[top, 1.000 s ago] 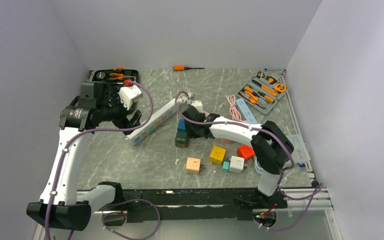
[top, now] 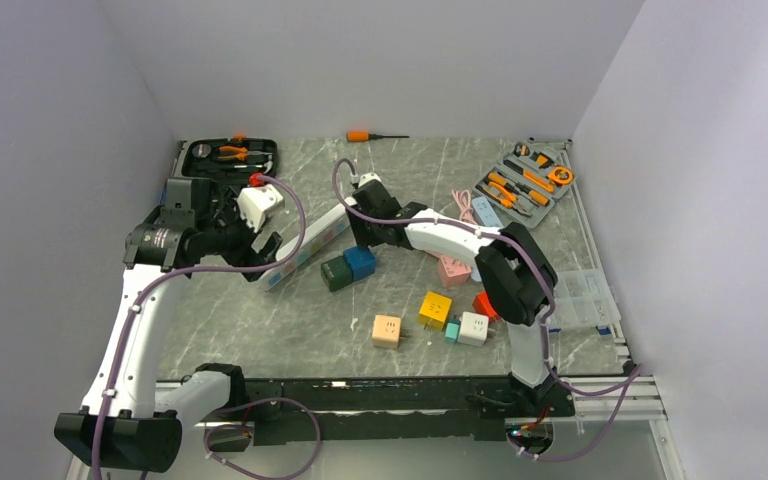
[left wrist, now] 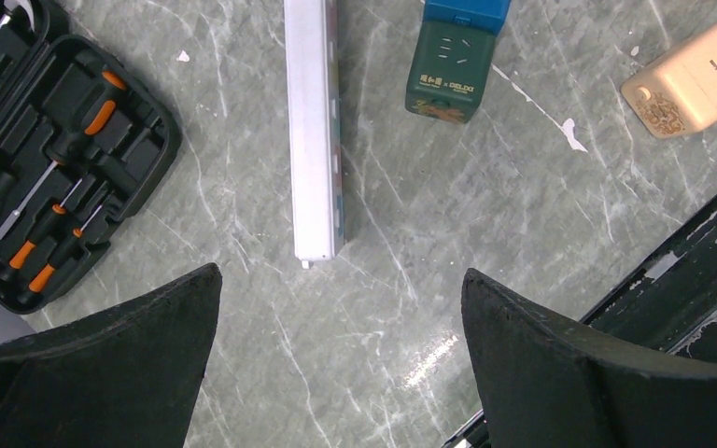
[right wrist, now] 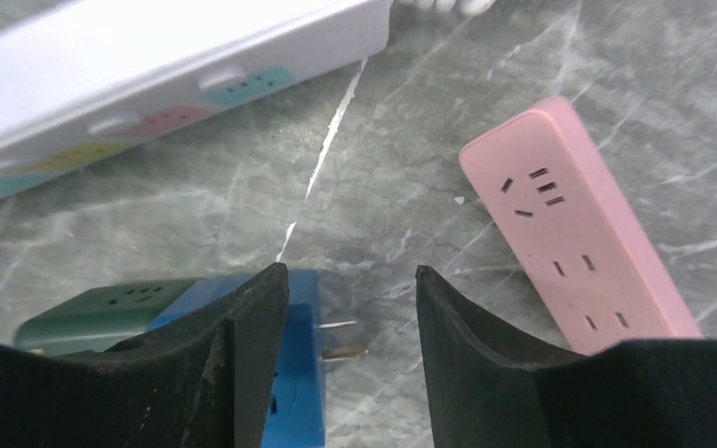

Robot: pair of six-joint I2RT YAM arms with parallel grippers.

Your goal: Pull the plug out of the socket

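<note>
A blue plug adapter [top: 359,262] lies against a dark green one [top: 336,275] in the middle of the table. The right wrist view shows the blue one's [right wrist: 294,373] metal pins pointing sideways. My right gripper is over it; its fingers stand apart with bare table between the tips, and whether anything is between them lower down is hidden. My left gripper is open at the near end of the white power strip [left wrist: 314,140], holding nothing.
A pink socket block [right wrist: 569,224] lies right of the blue adapter. Yellow [top: 434,311], beige [top: 386,331], white, red and teal blocks sit at the front. Toolboxes [top: 525,184] stand at the back corners. The front-left of the table is clear.
The blue and green pair has turned from upright in the top view to a slant. My right gripper has shifted to the back and left. The left arm has moved slightly.
</note>
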